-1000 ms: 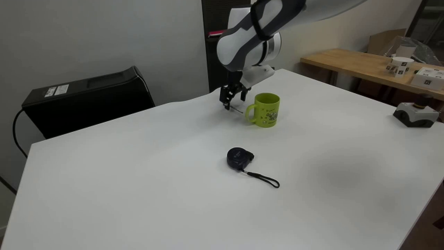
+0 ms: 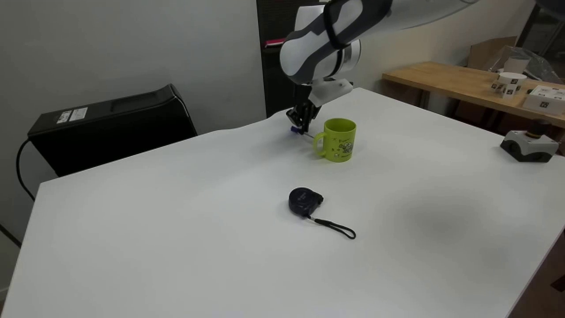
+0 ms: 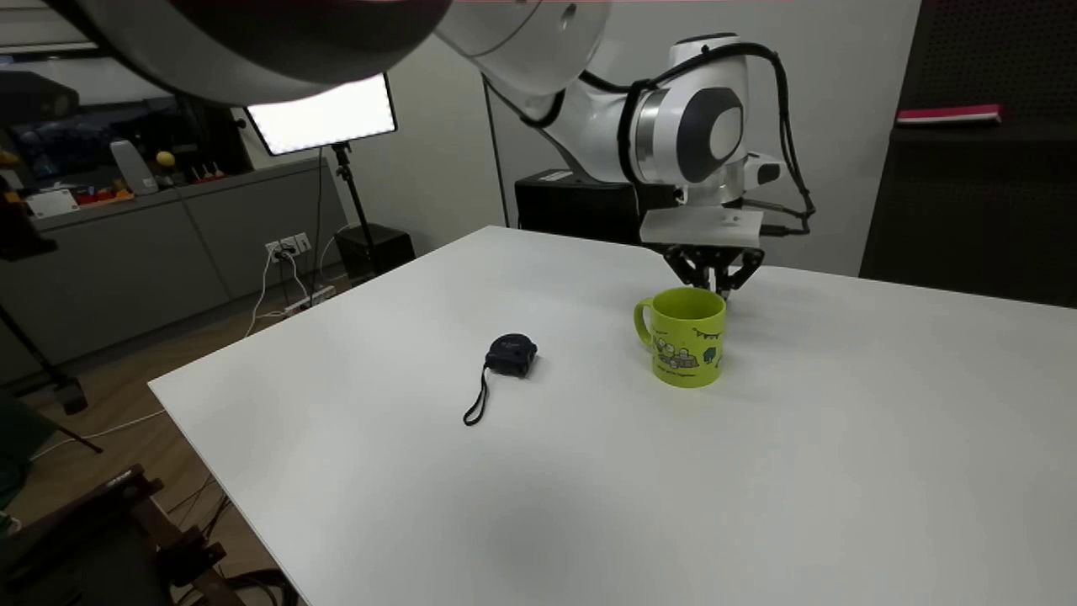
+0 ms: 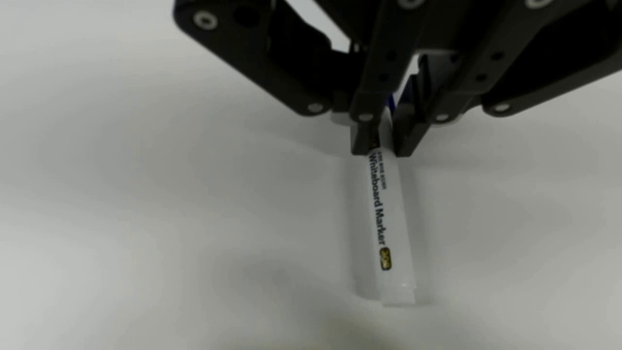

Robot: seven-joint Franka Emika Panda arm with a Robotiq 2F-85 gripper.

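Observation:
A white whiteboard marker (image 4: 389, 216) with dark lettering runs down the middle of the wrist view, just over or on the white table. My gripper is shut on the marker, one finger on each side near its blue end. In exterior view 1, the marker's blue cap (image 2: 295, 129) shows beside the gripper (image 2: 303, 130), low at the table's far side. Close by stands an upright lime-green mug (image 2: 340, 142), its handle toward the marker. From exterior view 2 the mug (image 3: 688, 353) hides part of the fingers and the marker.
A black tape measure (image 2: 304, 202) with a wrist strap lies nearer the front of the white table (image 2: 185, 238). Toward the right edge sits a grey and black button box (image 2: 529, 144). Most of the tabletop is bare.
The fingers, open a second ago around the marker, have closed on it. My arm has shifted slightly to the right in exterior view 1. Mug and tape measure stay where they were.

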